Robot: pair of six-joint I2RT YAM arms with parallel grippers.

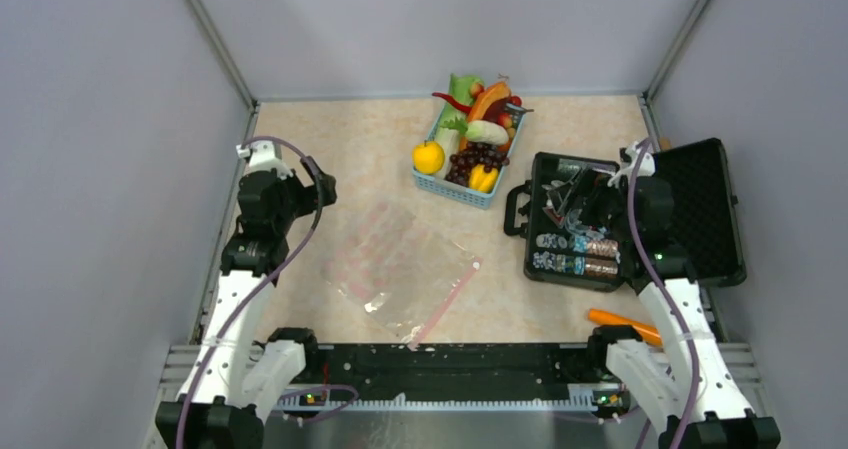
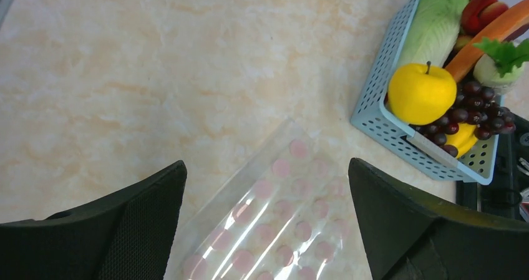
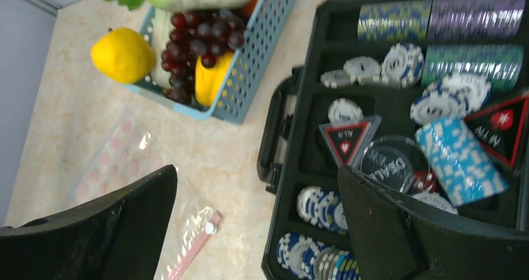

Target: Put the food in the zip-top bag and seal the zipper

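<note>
A clear zip top bag with a pink zipper edge lies flat on the table, spotted with pink dots in the left wrist view. A light blue basket at the back holds the food: a yellow apple, grapes, a carrot, cabbage, peppers and other items. My left gripper is open above the table's left side, over the bag's far edge, with nothing between its fingers. My right gripper is open above the chip case at the right, with nothing between its fingers.
An open black case of poker chips and cards takes up the right side. An orange cylindrical object lies at the front right, by my right arm. The table left of the basket and bag is clear.
</note>
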